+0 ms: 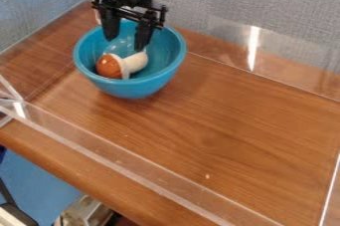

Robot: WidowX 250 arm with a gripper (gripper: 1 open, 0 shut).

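A blue plastic bowl sits on the wooden table at the upper left. Inside it lie an orange-red rounded object and a white piece beside it. My black gripper hangs over the back of the bowl, above these objects, its fingers apart. I see nothing held between them, though the dark fingers are hard to make out.
The wooden table is bare to the right and front of the bowl. Grey padded walls stand behind and at left, with clear strips along the table's edges.
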